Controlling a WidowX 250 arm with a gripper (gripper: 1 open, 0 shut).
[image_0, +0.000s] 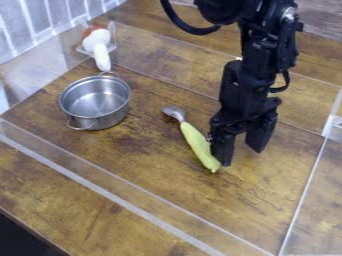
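The black gripper (243, 142) is low over the wooden table (134, 200) at the right of centre, its fingers pointing down, apparently a little apart. Just left of it lies a long pale yellow-green object (198, 144) with a metal spoon-like end (173, 113) toward the back. I cannot tell whether anything is between the fingers.
A metal pot (95, 99) stands at the left. A white object with a red part (98, 47) sits at the back left. The front of the table is clear.
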